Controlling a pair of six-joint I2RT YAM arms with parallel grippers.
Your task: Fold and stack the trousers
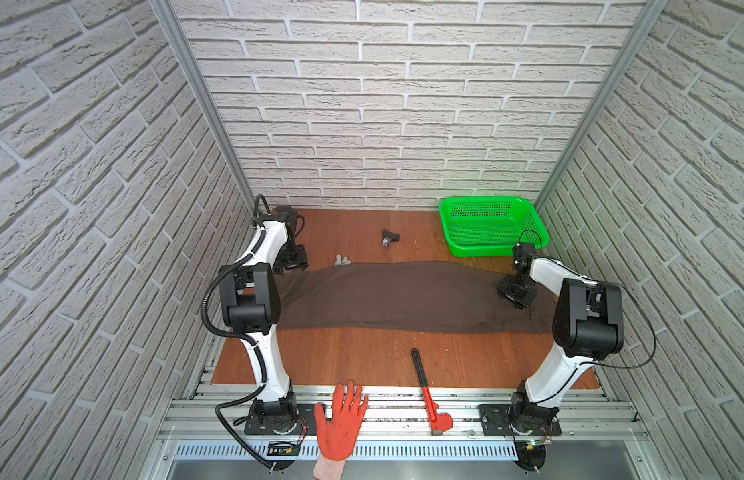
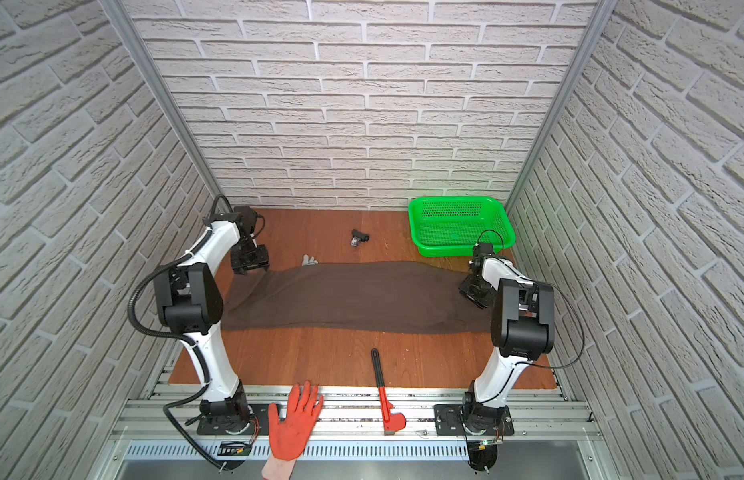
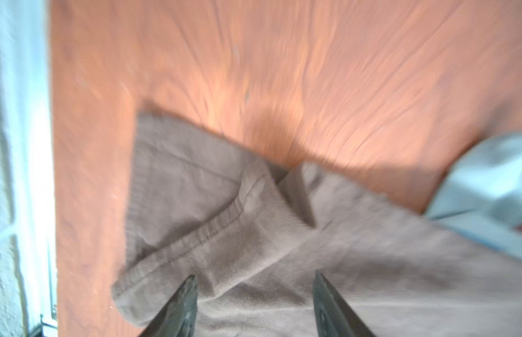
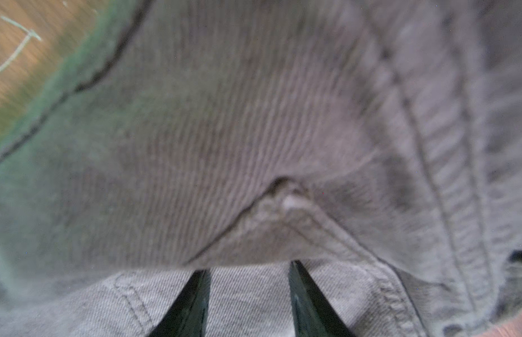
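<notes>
Dark brown trousers (image 1: pixel 388 296) lie stretched lengthwise across the table. Near their left end, a hem (image 3: pixel 216 252) is folded over on itself with a small crease. My left gripper is open above this cloth, its fingers (image 3: pixel 182 303) apart and empty. At the trousers' right end, my right gripper stands open low over the fabric (image 4: pixel 216 140); a seam and a raised fold lie just ahead of its fingertips. Whether those fingertips touch the cloth, I cannot tell. The right arm covers part of that end in the top views.
A green basket (image 1: pixel 449 232) stands at the back right. Small grey items (image 1: pixel 342 260) sit at the trousers' back edge, and a small dark object (image 1: pixel 390 237) farther back. A red tool (image 1: pixel 426 392) with a black handle and a red glove (image 1: pixel 339 428) lie in front. Bare table shows behind and before the trousers.
</notes>
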